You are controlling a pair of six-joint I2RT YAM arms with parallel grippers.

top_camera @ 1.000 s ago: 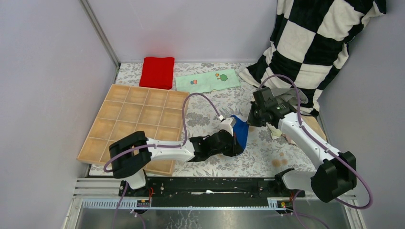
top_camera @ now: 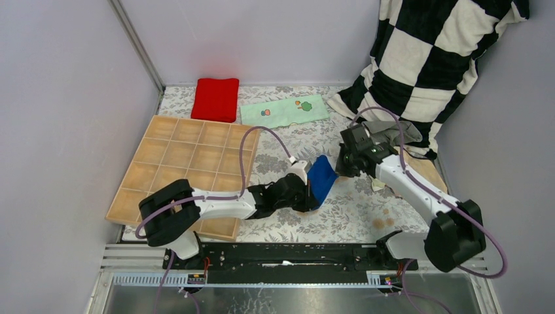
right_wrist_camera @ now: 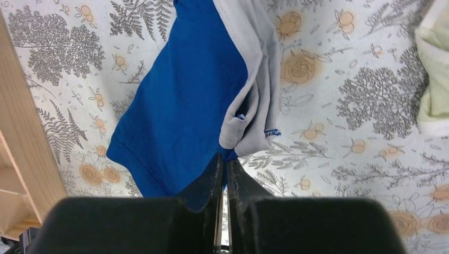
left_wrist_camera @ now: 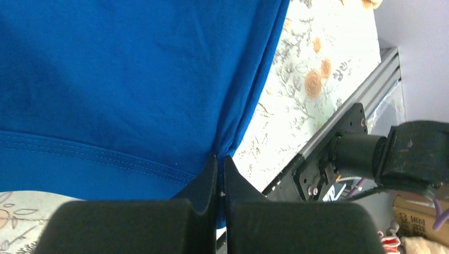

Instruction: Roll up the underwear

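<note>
The blue underwear (top_camera: 321, 177) is held between my two grippers over the patterned cloth. In the left wrist view its smooth blue fabric (left_wrist_camera: 116, 79) spreads wide, with a stitched hem, and its corner is pinched in my left gripper, which is shut. My right gripper is shut on the other end, where the grey-white inner side (right_wrist_camera: 253, 90) folds over along the edge. From above, the left gripper (top_camera: 311, 196) covers the nearer end and the right gripper (top_camera: 340, 169) the farther right one.
A wooden compartment tray (top_camera: 177, 154) lies empty on the left. At the back are a folded red cloth (top_camera: 216, 98) and a pale green cloth (top_camera: 285, 112). A checkered blanket (top_camera: 425, 59) and a grey cloth (top_camera: 393, 133) lie at the right. Bare patterned cloth (top_camera: 288, 226) shows in front.
Both grippers have shifted left with the underwear over the last second. Over the last second, the right one has come slightly to the left and lower.
</note>
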